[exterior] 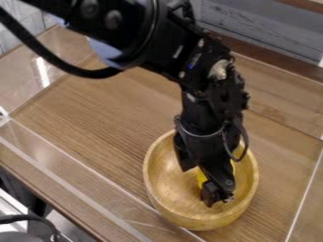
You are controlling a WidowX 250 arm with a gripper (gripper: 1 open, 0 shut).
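Note:
My black gripper [207, 174] reaches down from the top left into a round tan bowl [175, 191] at the lower centre. A small yellow object [202, 177] lies in the bowl, largely hidden behind the fingertips. I cannot tell whether the fingers are closed on it.
The wooden table [89, 113] is clear to the left of the bowl and to its right. A pale wall stands along the back. A dark cable crosses the lower left corner.

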